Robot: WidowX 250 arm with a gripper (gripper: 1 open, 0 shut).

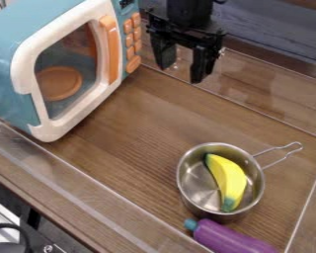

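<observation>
The black gripper (185,51) hangs at the top middle, above the back of the wooden surface, right of the toy microwave; its fingers look spread apart, with nothing visible between them. A steel pot (194,186) with a wire handle sits at the lower right, holding a yellow toy banana (232,178). A purple toy eggplant (233,238) lies just in front of the pot.
The blue and white toy microwave (52,123) with orange buttons fills the upper left. The middle of the wooden surface (141,133) is clear. A raised border runs along the near left and the back.
</observation>
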